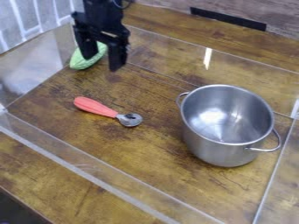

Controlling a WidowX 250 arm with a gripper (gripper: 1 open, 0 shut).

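My gripper [100,52], dark and a little blurred, hangs open at the upper left, partly in front of a pale green bumpy vegetable [86,57] on the wooden table. A spoon with a red handle [96,106] and a steel bowl end lies left of centre. A large steel pot [226,125] with two side handles stands upright on the right.
Clear low walls [70,149] surround the work area on the table. Bare wood [128,157] lies in front of the spoon and behind the pot. A white railing-like structure stands at the top left corner.
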